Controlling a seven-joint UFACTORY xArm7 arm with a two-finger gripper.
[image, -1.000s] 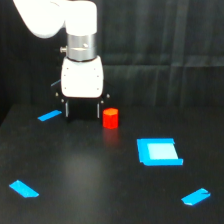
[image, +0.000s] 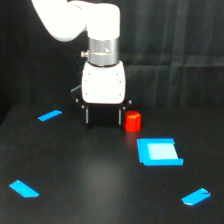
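A small red block (image: 132, 121) stands on the dark table, right of the middle of the view. My white gripper (image: 104, 122) points down just to its left, with two dark fingers set wide apart and nothing between them. The right-hand finger (image: 120, 118) is close against the block's left side; whether they touch cannot be made out. In front of the block and to its right lies a blue square (image: 142, 153) with a pale inner patch. The block is outside that square.
Blue strips lie on the table at the back left (image: 49, 115), front left (image: 23, 189) and front right (image: 196, 197). The middle and front of the table (image: 95, 175) are clear. A dark curtain (image: 175, 80) hangs behind.
My gripper has moved to the right, its fingers still apart. The red block has shifted right by about the same amount, staying beside the right-hand finger. The blue square has not moved.
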